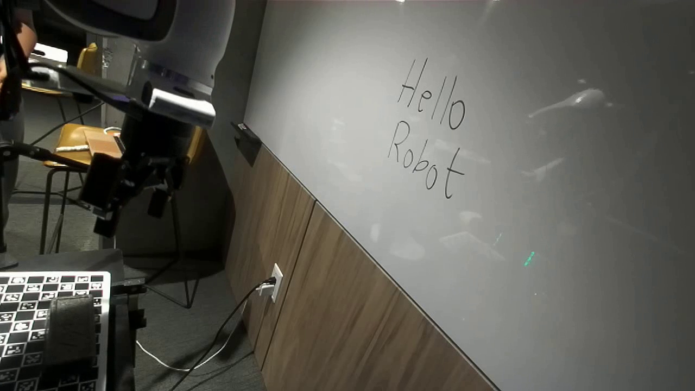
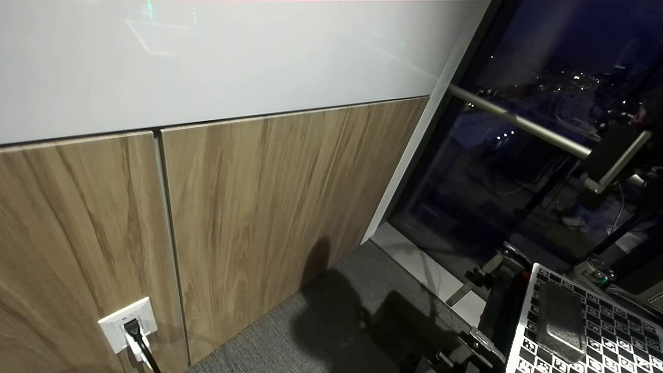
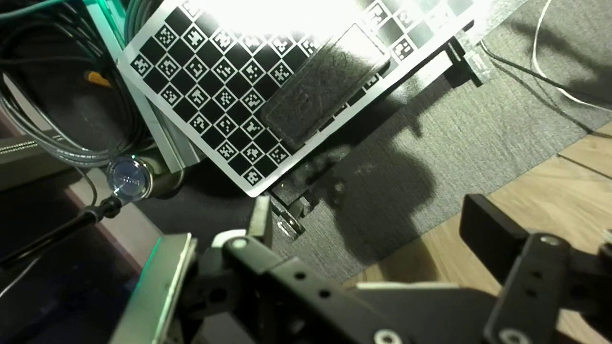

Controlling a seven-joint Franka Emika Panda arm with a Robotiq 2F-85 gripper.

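A dark, rounded block like a whiteboard eraser [image 3: 327, 86] lies on a black-and-white patterned board [image 3: 198, 123]. It shows on the same board in both exterior views, as a dark eraser [image 1: 70, 331] at lower left and an eraser [image 2: 560, 320] at lower right. My gripper [image 1: 133, 218] hangs above and beyond the board, pointing down. In the wrist view the gripper has its fingers wide apart, with only floor and air between them. The whiteboard [image 1: 339, 215] on the wall bears the handwritten words "Hello Robot" [image 1: 430, 130].
Wood panels [image 1: 352, 300] with a power outlet [image 1: 277, 283] and cables run below the whiteboard. Clamps [image 3: 292, 218] and a dark stand edge border the patterned board. A chair [image 1: 68, 140] and part of a person stand behind the arm. Coiled cables [image 3: 74, 137] lie left in the wrist view.
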